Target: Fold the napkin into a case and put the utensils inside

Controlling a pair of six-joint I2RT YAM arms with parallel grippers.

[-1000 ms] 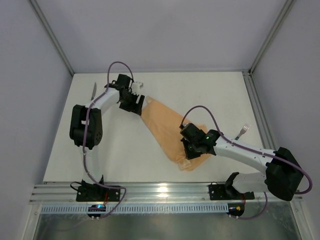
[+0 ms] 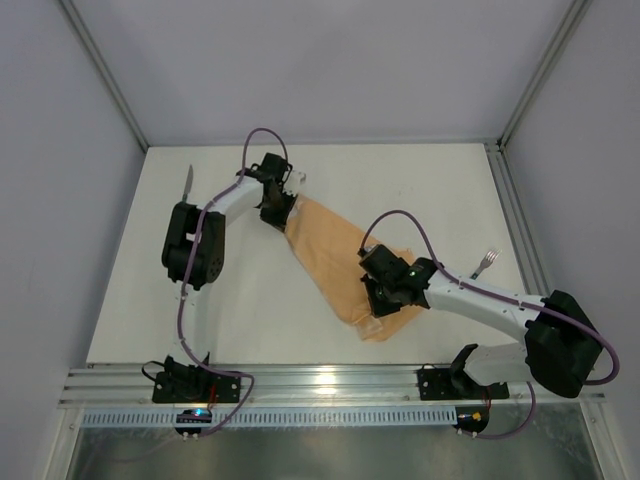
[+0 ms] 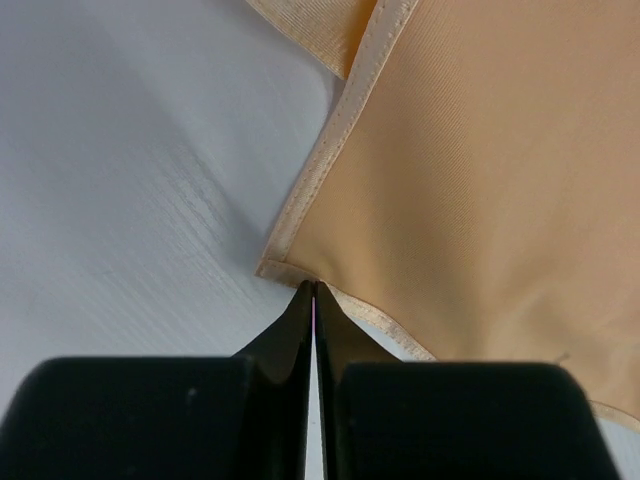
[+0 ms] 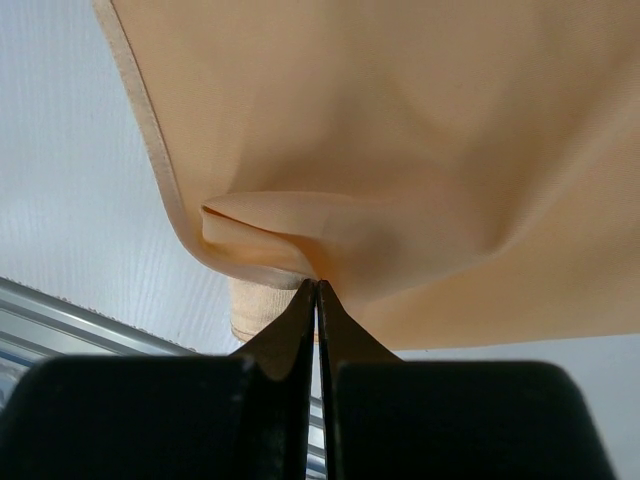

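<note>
The peach napkin lies diagonally on the white table, partly folded and rumpled at its near end. My left gripper is shut at a hemmed corner of the napkin, at its upper left end in the top view. My right gripper is shut on a gathered fold of the napkin at the near end. A fork lies at the right, and a light blade-like utensil lies at the far left, partly hidden by the left arm.
The white table is clear at the back and between the arms at the front left. Metal rails run along the front edge, near the right gripper. Walls stand at the back and sides.
My left arm has moved to the right and down, to the napkin's upper left corner. The right arm is almost unchanged.
</note>
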